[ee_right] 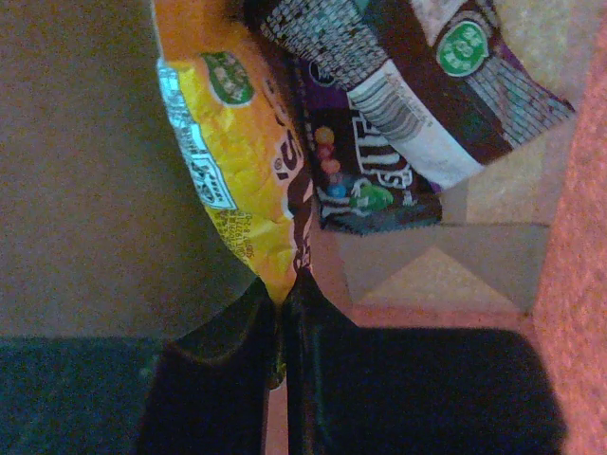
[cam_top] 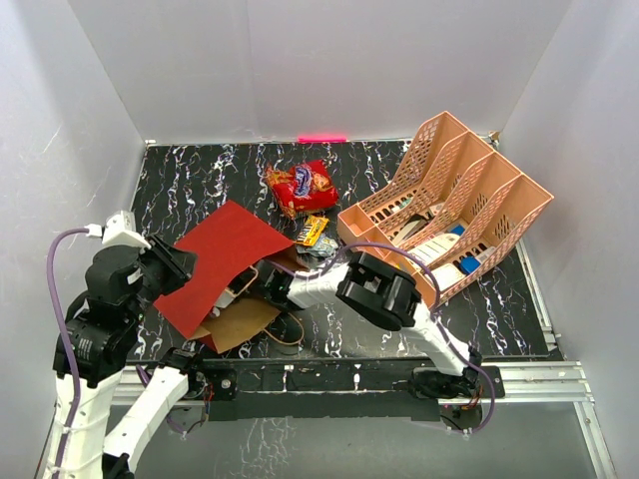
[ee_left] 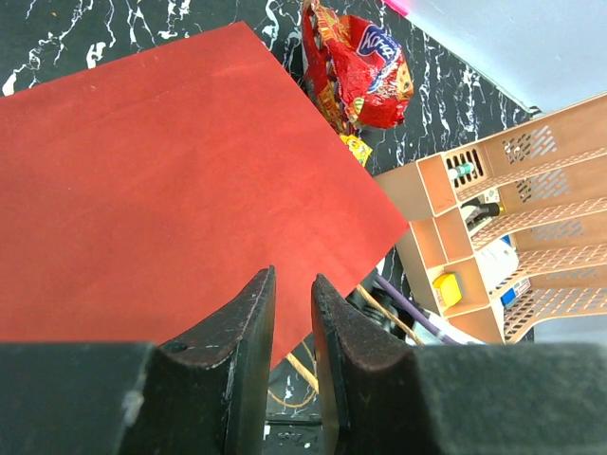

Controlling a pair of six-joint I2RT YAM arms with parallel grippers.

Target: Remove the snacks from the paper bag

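The red and brown paper bag point(cam_top: 232, 261) lies on its side with its mouth toward the right. My right arm reaches into it, so the top view hides that gripper. In the right wrist view my right gripper is shut on the lower end of a yellow M&M's packet point(ee_right: 242, 161). Beside that packet lie a purple M&M's packet point(ee_right: 365, 175) and a brown and white snack packet point(ee_right: 446, 85). Over the bag's red side, my left gripper is open, a narrow empty gap between its fingers.
A red snack bag point(cam_top: 302, 188) lies behind the paper bag, with a small yellow packet point(cam_top: 313, 231) and a silvery packet point(cam_top: 321, 246) near it. On the right stands an orange compartment basket point(cam_top: 517, 205) with items inside. The table's back left is bare.
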